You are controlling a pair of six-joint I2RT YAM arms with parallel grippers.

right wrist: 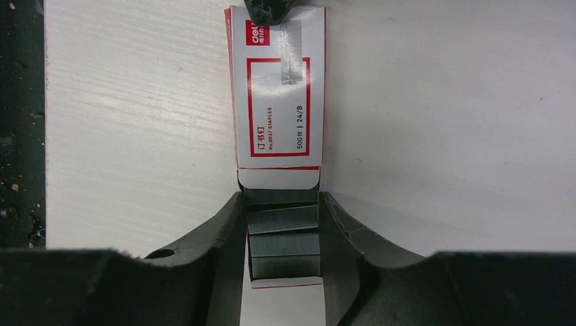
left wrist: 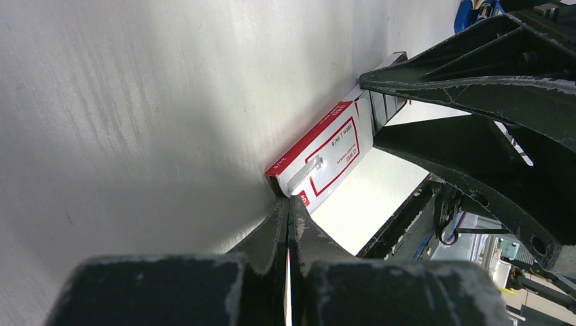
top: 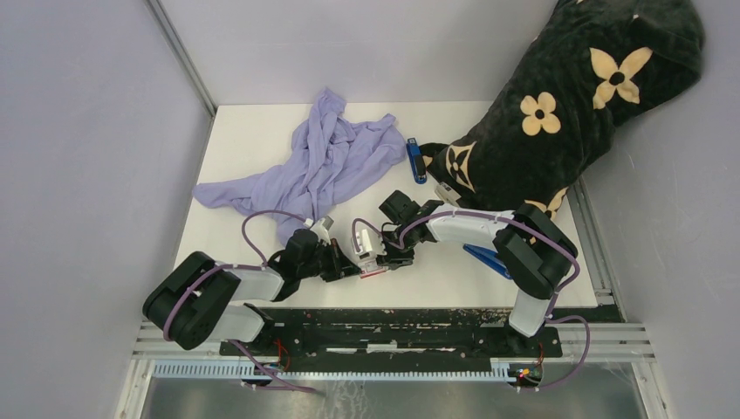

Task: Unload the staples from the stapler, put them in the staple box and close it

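Note:
A white-and-red staple box (right wrist: 278,115) lies on the table, its flap at one end open and grey staple strips (right wrist: 284,243) showing in the right wrist view. My right gripper is shut on the box's inner part with the strips, over the table. My left gripper is shut at the box's other end, its tips touching it, nothing visible between the fingers. In the top view, a blue stapler (top: 416,160) lies right of centre at the back and another blue stapler (top: 487,259) lies just in front of my right arm.
A lavender cloth (top: 305,170) covers the back left. A dark flowered cushion (top: 567,105) fills the back right, with a small light object (top: 445,192) at its edge. The front edge (top: 323,305) is close below the grippers.

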